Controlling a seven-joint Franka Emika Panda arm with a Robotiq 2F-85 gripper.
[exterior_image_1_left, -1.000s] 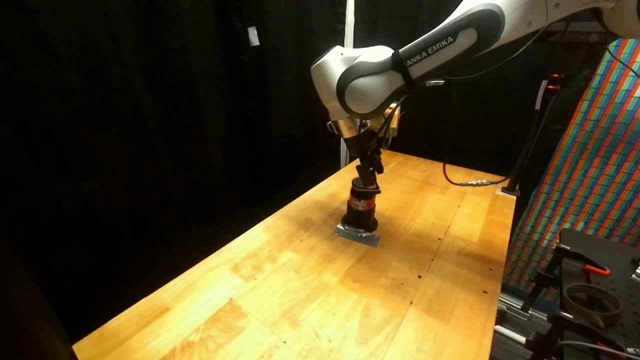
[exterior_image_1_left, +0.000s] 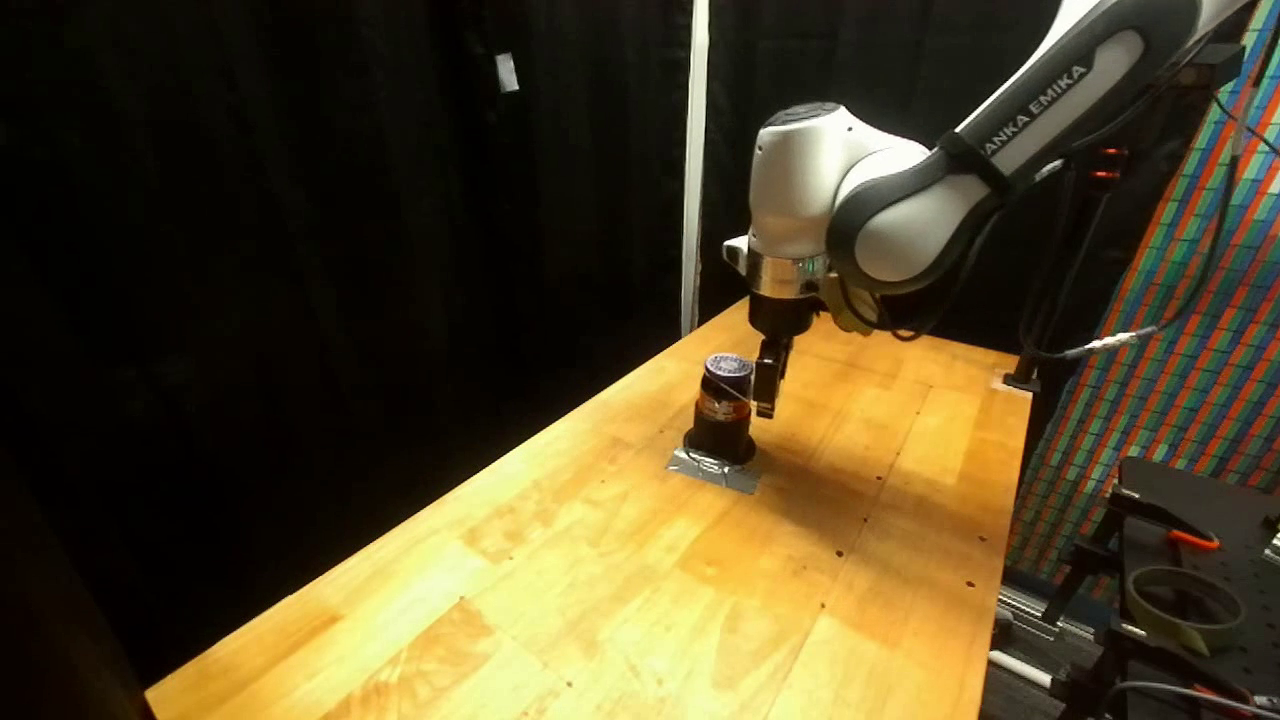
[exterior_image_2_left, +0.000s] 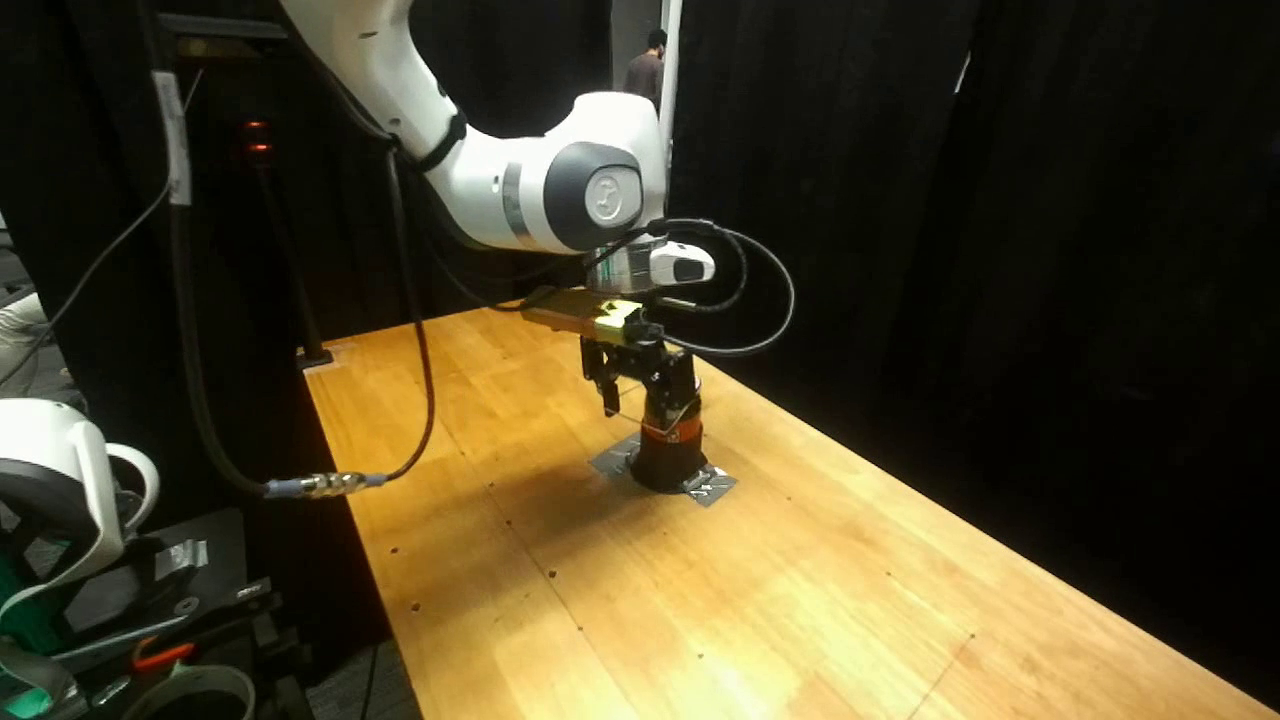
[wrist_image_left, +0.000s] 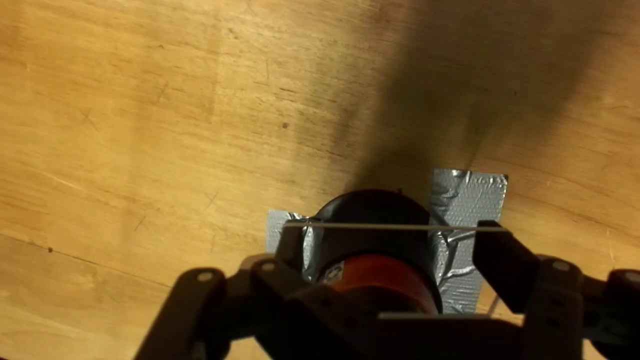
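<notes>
A dark jar with an orange label (exterior_image_1_left: 723, 406) and a pale patterned lid (exterior_image_1_left: 728, 365) stands upright in a black round base (exterior_image_1_left: 719, 448). Silver tape (wrist_image_left: 469, 198) fixes that base to the table. My gripper (exterior_image_1_left: 765, 408) is down at the jar's upper part, on the far right side in exterior view 1. In the wrist view its fingers (wrist_image_left: 501, 255) stand wide apart, open. A thin pale band (wrist_image_left: 390, 227) stretches from one fingertip to the other, in front of the jar. Whether the band touches the jar I cannot tell; the lid is hidden in the wrist view.
Bare wooden table (exterior_image_1_left: 576, 576) surrounds the base on all sides. A dark side table with a tape roll (exterior_image_1_left: 1185, 606) stands beyond the right edge in exterior view 1. A cable (exterior_image_2_left: 414, 420) hangs from the arm at the left in exterior view 2.
My gripper was tilted above the jar's lid. It has shifted to the right in exterior view 1, lower and more upright beside the jar, uncovering the lid. The jar has not moved.
</notes>
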